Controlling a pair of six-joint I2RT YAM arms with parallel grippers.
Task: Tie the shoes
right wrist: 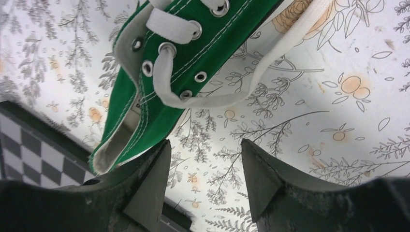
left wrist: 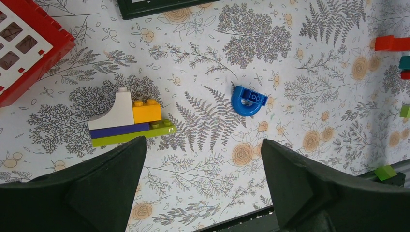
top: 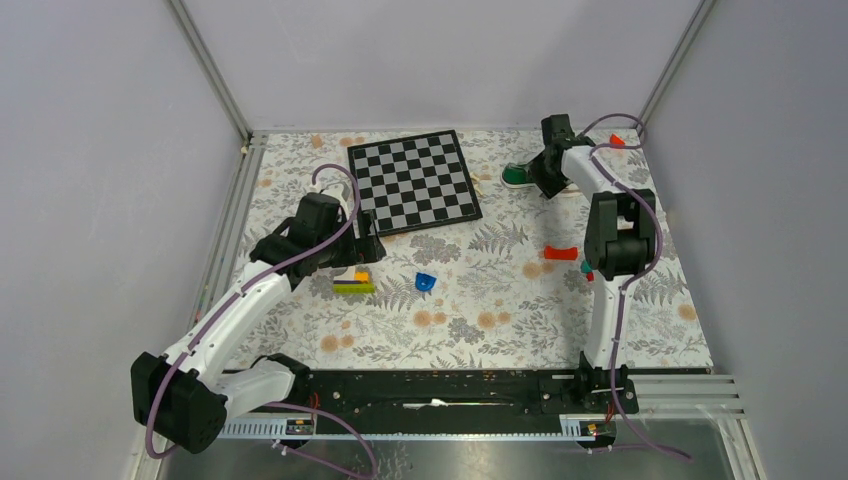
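Note:
A green canvas shoe (right wrist: 159, 104) with metal eyelets lies at the far right of the table. In the top view its green toe or heel end (top: 517, 175) shows, and the right arm covers much of the rest. One loose white lace (right wrist: 261, 70) runs from an eyelet and curves out over the table. My right gripper is beside the shoe, fingers part open, with only patterned table seen between its fingertips. Far from the shoe, my left gripper stands wide open above the left half of the table, holding nothing.
A checkerboard (top: 415, 180) occupies the back middle. Below the left arm sit a small block stack (left wrist: 130, 121) and a red block structure (left wrist: 34, 48); a blue piece (left wrist: 249, 100) lies nearby. A red block (top: 560, 253) rests right of centre. The table's front middle is clear.

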